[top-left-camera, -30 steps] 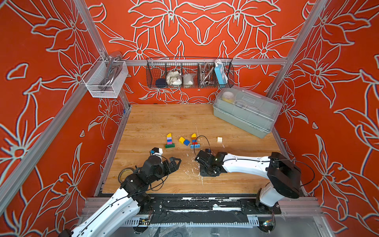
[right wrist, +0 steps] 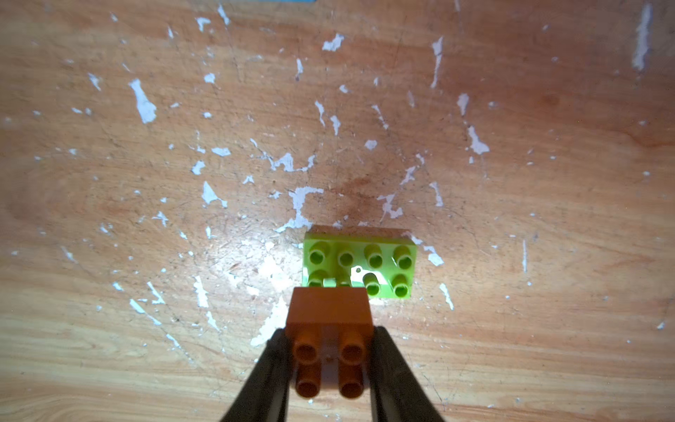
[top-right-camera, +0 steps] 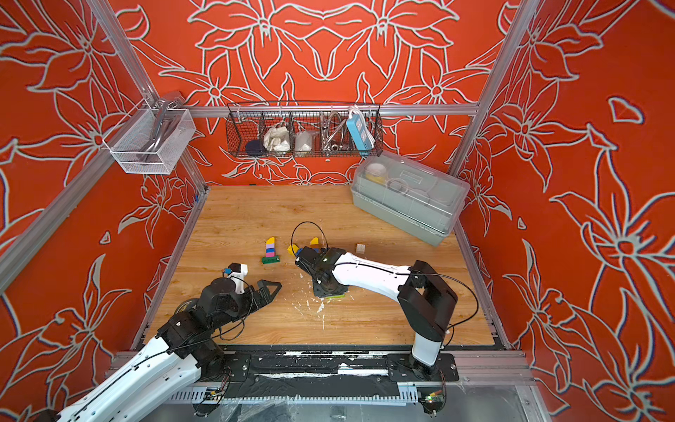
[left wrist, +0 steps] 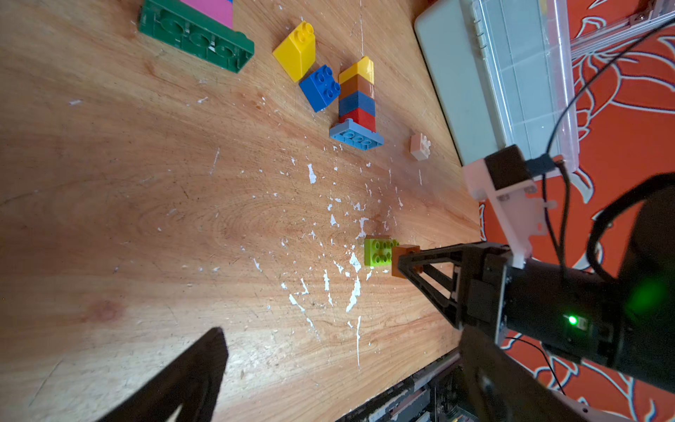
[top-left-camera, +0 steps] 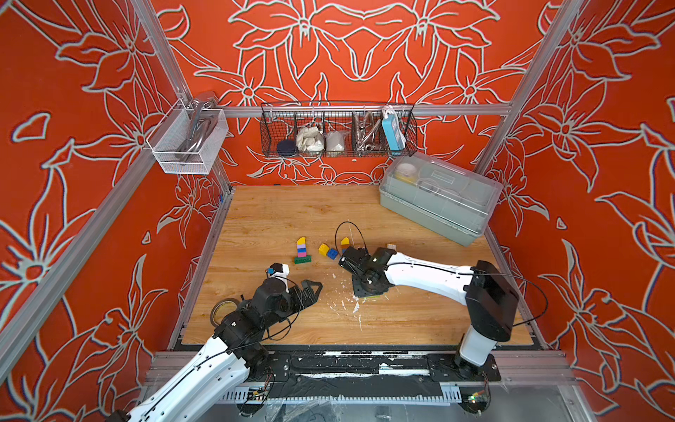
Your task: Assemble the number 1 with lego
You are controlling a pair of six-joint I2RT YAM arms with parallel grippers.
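Observation:
My right gripper is shut on an orange-brown brick (right wrist: 329,306), studs toward the wrist camera. The lime green brick (right wrist: 360,242) lies studs-up on the table; whether the two bricks touch I cannot tell. Over the table's front left, my left gripper stands open and empty. In the left wrist view a stack on a light blue base (left wrist: 356,135) carries red, blue, brown and yellow pieces. Loose blue (left wrist: 320,88) and yellow (left wrist: 295,50) bricks lie left of it. Farther left is the green-based stack (left wrist: 195,36), its top cut off there.
A pale small brick (left wrist: 419,146) lies right of the light blue stack. The grey lidded box (top-left-camera: 441,197) fills the back right corner. A tape roll (top-left-camera: 224,311) lies by the left arm. Back left table is clear.
My right arm has moved up and toward the back of the table, now partly covering the light blue stack in the top left view. The left arm has stayed still.

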